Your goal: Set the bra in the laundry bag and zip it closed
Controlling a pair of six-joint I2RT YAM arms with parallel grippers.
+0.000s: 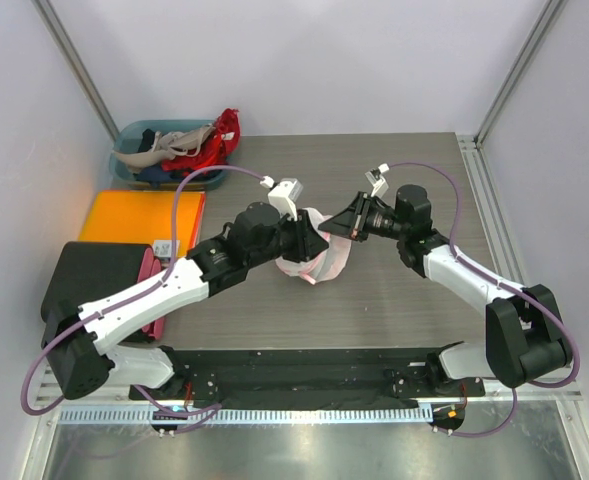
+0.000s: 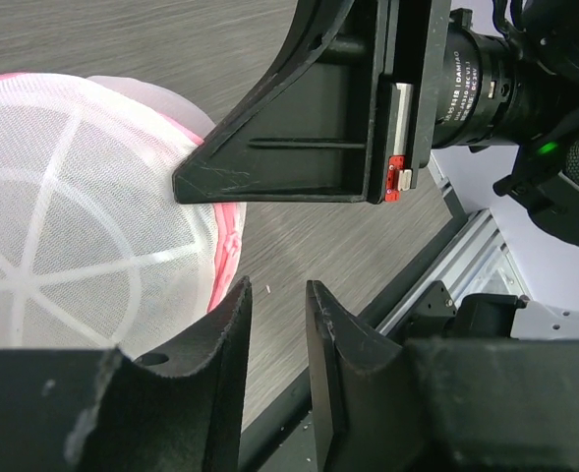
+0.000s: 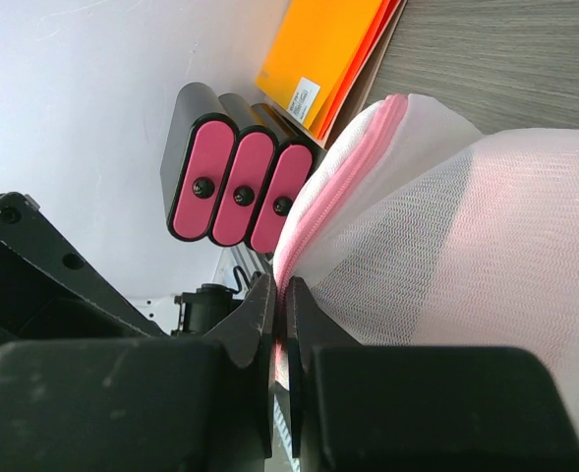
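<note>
The white mesh laundry bag with pink trim is held above the table's middle, its mesh and pink zipper edge filling much of the left wrist view. My right gripper is shut on the bag's pink zipper edge. My left gripper is open just beside the bag, with nothing visible between its fingers. I cannot tell whether the bra is inside the bag.
A bin of red, beige and dark garments stands back left. Orange folders and a black case with pink-fronted drawers lie along the left side. The table's right part is clear.
</note>
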